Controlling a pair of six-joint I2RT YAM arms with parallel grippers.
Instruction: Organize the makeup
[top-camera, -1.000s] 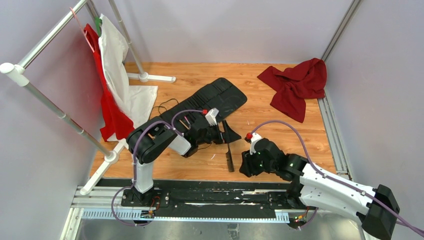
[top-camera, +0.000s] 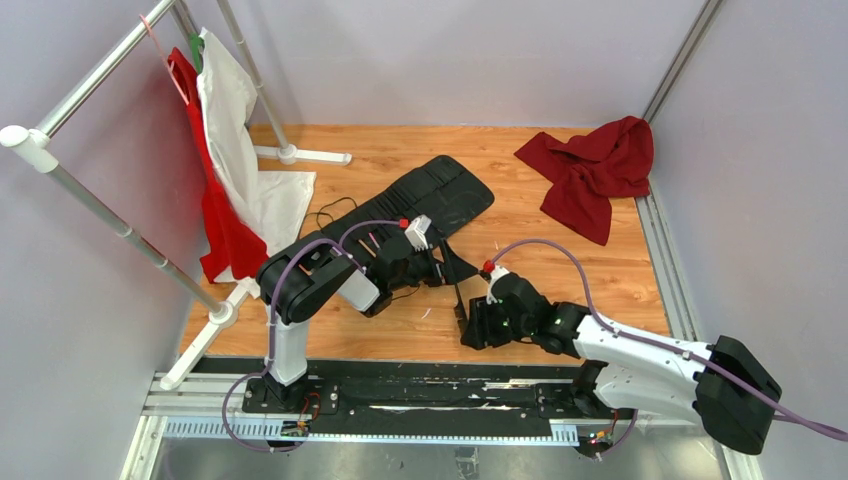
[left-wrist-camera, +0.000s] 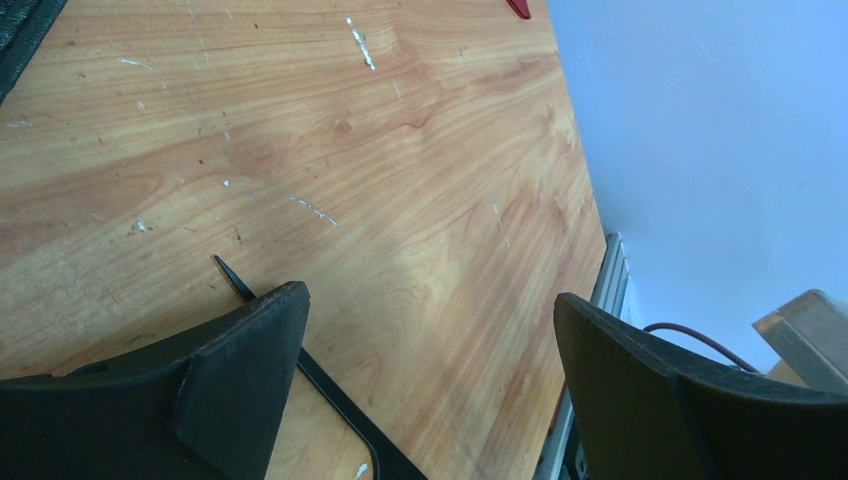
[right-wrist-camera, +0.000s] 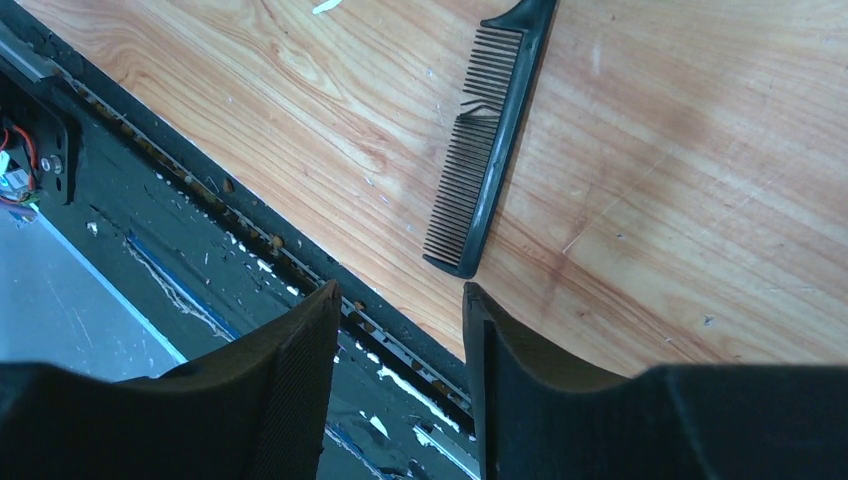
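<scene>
A black tail comb (top-camera: 459, 306) lies flat on the wooden table between my two grippers. In the right wrist view the toothed part of the comb (right-wrist-camera: 505, 140) shows whole, its end just beyond my right gripper, which is open and empty. Seen from the left wrist, the comb's thin pointed tail (left-wrist-camera: 335, 395) runs below the open left gripper, its tip beside the left finger (left-wrist-camera: 250, 370). From above, the left gripper hovers around the tail end. A black makeup roll (top-camera: 455, 195) with pockets is spread out behind the left arm, partly covered by it.
A dark red cloth (top-camera: 600, 170) lies crumpled at the back right. On the left stands a white rack (top-camera: 100, 75) with red and white garments. The table's front edge borders a black rail (top-camera: 450, 375). Bare wood lies to the right of the roll.
My right gripper has moved left, up to the comb's toothed end, and now hides part of it in the top view. The left arm is nearly still; the comb stays in place.
</scene>
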